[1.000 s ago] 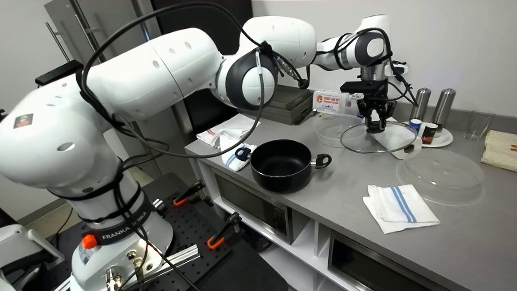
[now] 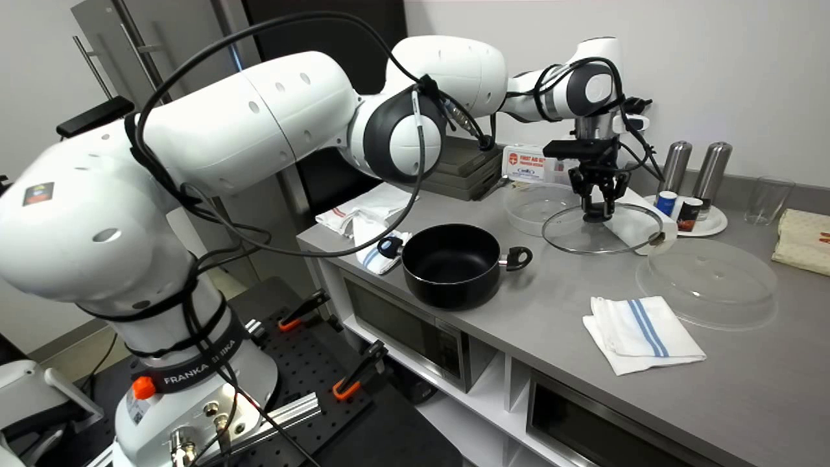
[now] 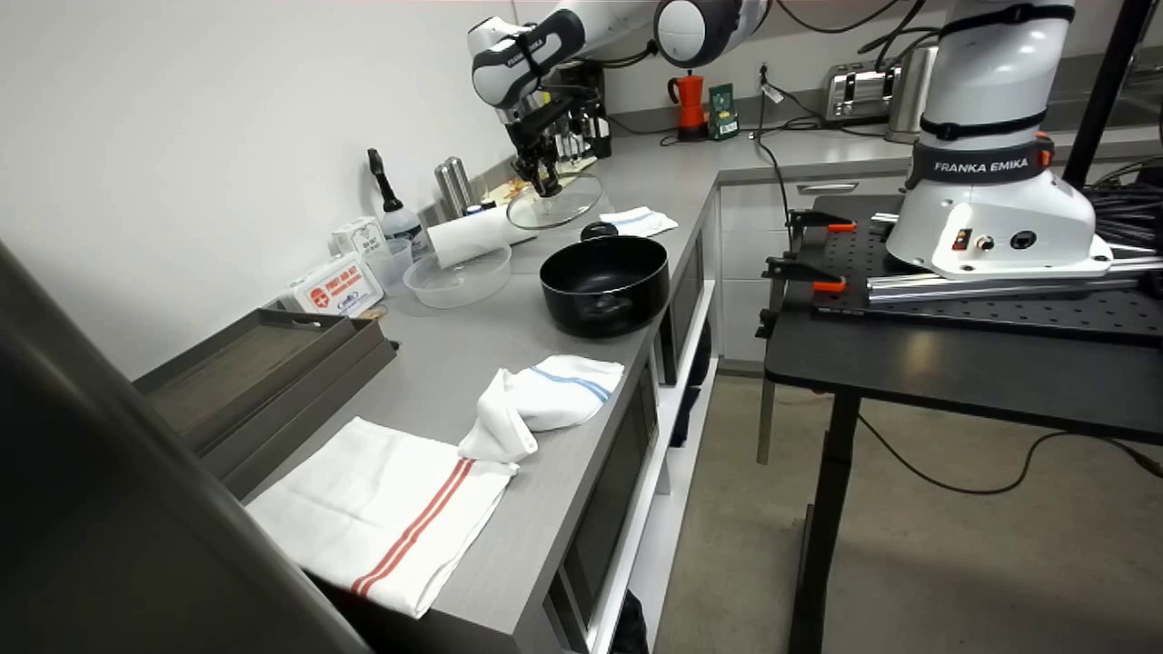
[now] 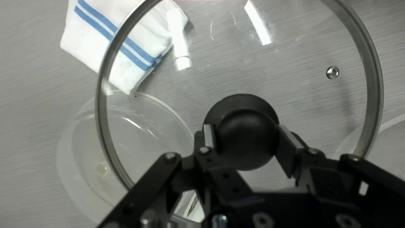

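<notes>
A clear glass lid with a metal rim point(image 4: 374, 91) hangs over the counter, its round black knob point(image 4: 246, 140) between the fingers of my gripper. The gripper is shut on that knob. In the first exterior view the lid point(image 2: 572, 237) is roughly level, to the right of a black two-handled pot point(image 2: 451, 288). The pot stands uncovered and empty near the counter's front edge. From the second exterior view, the lid point(image 3: 583, 207) is beyond the pot point(image 3: 600, 300), with my gripper point(image 3: 548, 183) above it.
A clear plastic bowl point(image 2: 517, 222) and paper towel roll point(image 3: 463, 240) lie behind the lid. On the right are a clear plastic cover point(image 2: 731, 299) and folded blue-striped towel point(image 2: 646, 335). Steel shakers point(image 2: 712, 171) stand at the back. Bare counter separates pot and lid.
The gripper and lid have come down somewhat and shifted slightly left in the first exterior view. The pot and towels are where they were.
</notes>
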